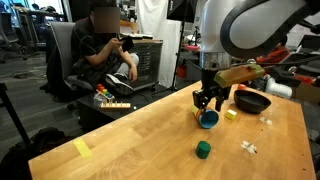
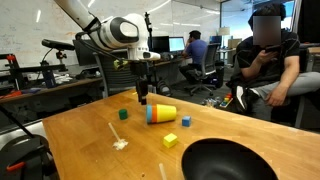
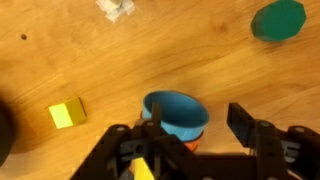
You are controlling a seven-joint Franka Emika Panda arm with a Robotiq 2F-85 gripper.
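Note:
A cup [image 2: 164, 114] with a blue mouth and a yellow body lies on its side on the wooden table. In exterior view 1 the blue mouth [image 1: 209, 120] shows just below my gripper [image 1: 208, 104]. From the wrist, the opening [image 3: 176, 107] appears between my spread fingers, with orange and yellow parts partly hidden behind the gripper. The fingers stand apart, and no grip on the cup shows. Whether a finger touches it, I cannot tell.
A green round object [image 1: 203, 150] stands toward the table's near side. A yellow block [image 2: 169, 140], a blue block [image 2: 186, 121] and a black pan [image 2: 225, 162] lie around the cup. White scraps [image 3: 115, 7] are on the table. Exterior view 1 has open tabletop left of the arm.

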